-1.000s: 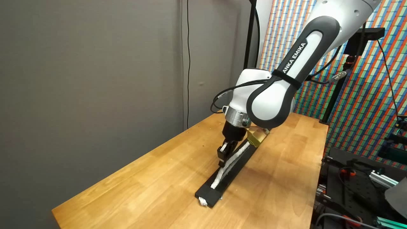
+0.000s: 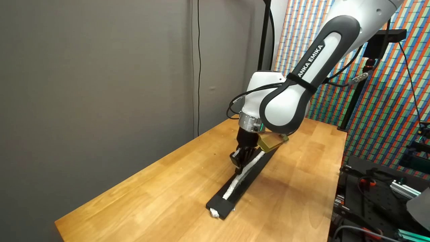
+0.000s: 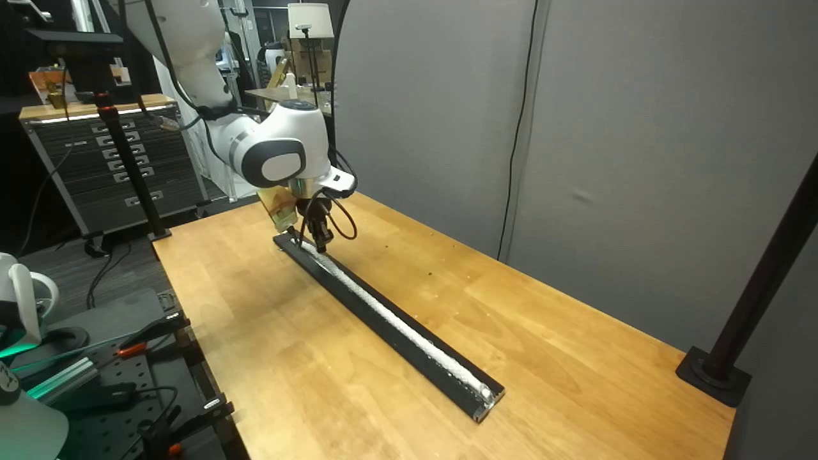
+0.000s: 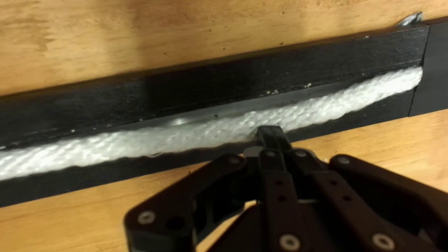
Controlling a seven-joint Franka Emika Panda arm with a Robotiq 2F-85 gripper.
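Note:
A white braided rope (image 4: 180, 136) runs along a long black channel (image 4: 176, 94) on the table. In the wrist view the rope lies slantwise, over the near wall at the middle right, with the grey floor of the groove bare beside it. My gripper is shut, its fingertips at the rope's near edge; nothing shows between them. Exterior view 1 has the gripper (image 2: 238, 171) pointing down onto the channel, beside the rope (image 2: 244, 174). In exterior view 2 the rope (image 3: 399, 329) reaches the channel's near end.
A yellowish block-like part (image 2: 270, 141) is on the arm beside the gripper. Wide stretches of the wooden table (image 2: 161, 193) are clear. A grey wall (image 3: 652, 138) stands along one side, and a black post (image 3: 728, 337) rises at a corner.
The gripper has shifted slightly along the channel, away from the end nearest exterior view 1, and its wrist has turned a little. The channel has stayed in place.

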